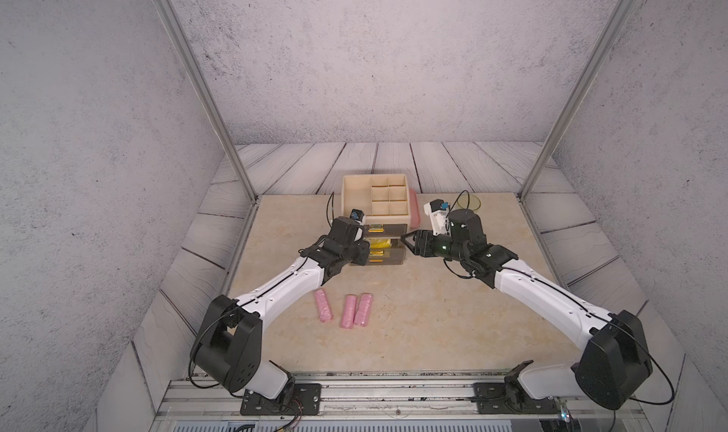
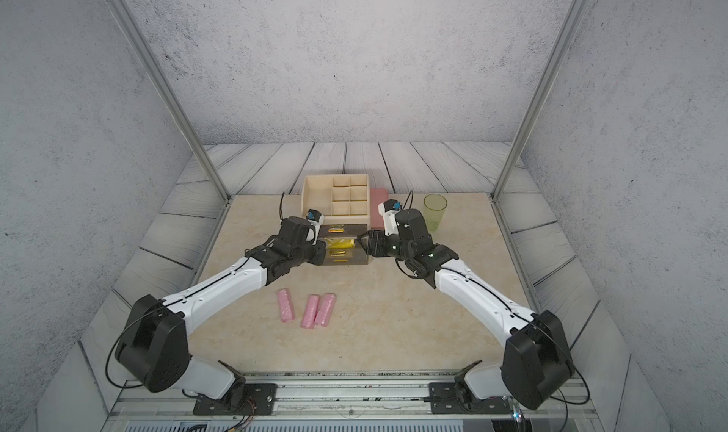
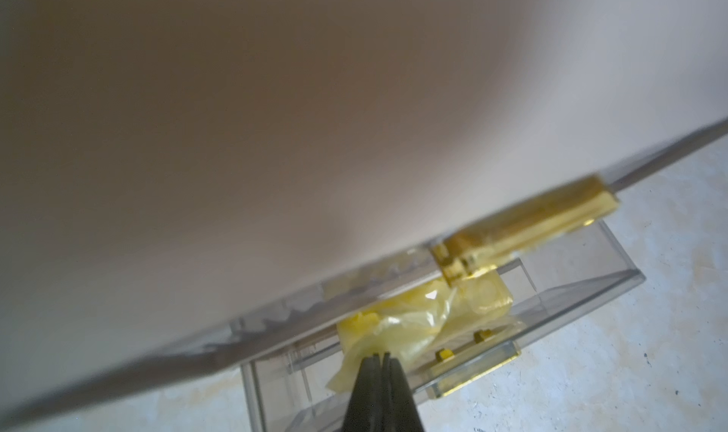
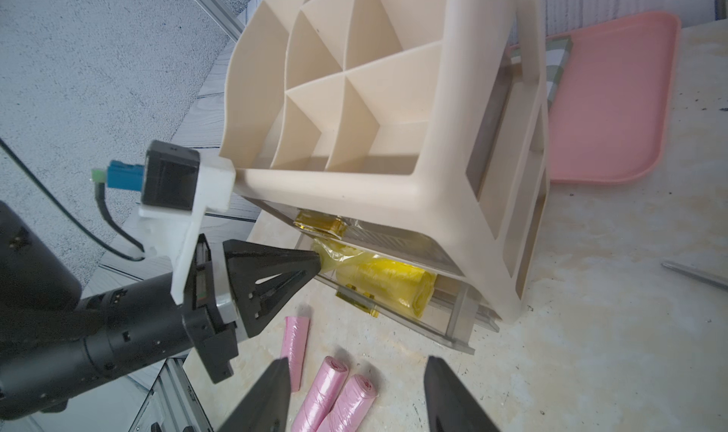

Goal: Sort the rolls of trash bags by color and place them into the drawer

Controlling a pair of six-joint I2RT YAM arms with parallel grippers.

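A beige organizer (image 1: 356,189) has a clear drawer (image 4: 458,322) pulled out, holding yellow rolls with a crinkled plastic film (image 3: 402,322). My left gripper is shut at the drawer, its tips by the film; nothing clearly shows held between them. My right gripper stands open just right of the drawer, empty. Three pink rolls (image 1: 323,304) lie on the table in front, toward the left.
A pink tray (image 4: 614,98) lies behind and right of the organizer. A green cylindrical container (image 2: 434,212) stands at the back right. The table's right front (image 1: 455,318) is clear.
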